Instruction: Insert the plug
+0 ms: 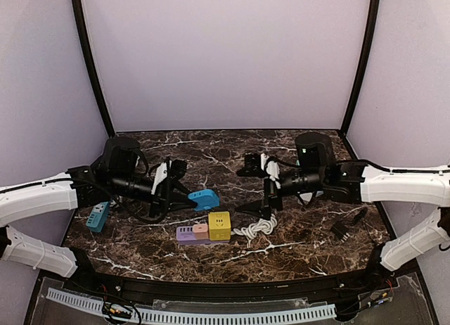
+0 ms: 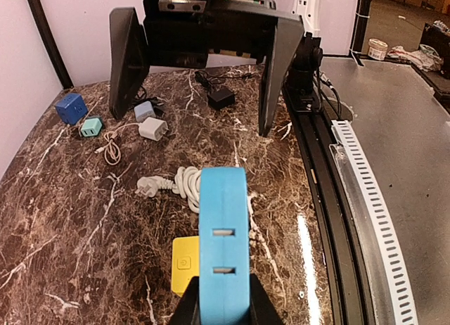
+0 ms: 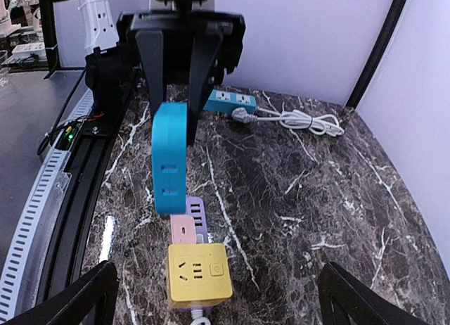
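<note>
My left gripper [image 1: 190, 201] is shut on a blue block [image 1: 204, 198] with slots, held in the air; it fills the lower middle of the left wrist view [image 2: 223, 247]. Below it sit a purple socket strip [image 1: 188, 233], a pink block [image 1: 200, 228] and a yellow socket cube [image 1: 219, 226], joined in a row, also seen in the right wrist view. My right gripper [image 1: 253, 209] is open and empty, raised right of the yellow cube, facing the held block. A coiled white cable [image 1: 259, 228] with a plug [image 2: 148, 186] lies beside the cube.
A teal strip [image 1: 97, 217] lies at the far left, a black adapter [image 1: 341, 230] at the right. A blue cube [image 2: 71, 108], small teal cube [image 2: 91, 126] and white chargers [image 2: 152, 128] lie beyond the right arm. The middle back of the table is clear.
</note>
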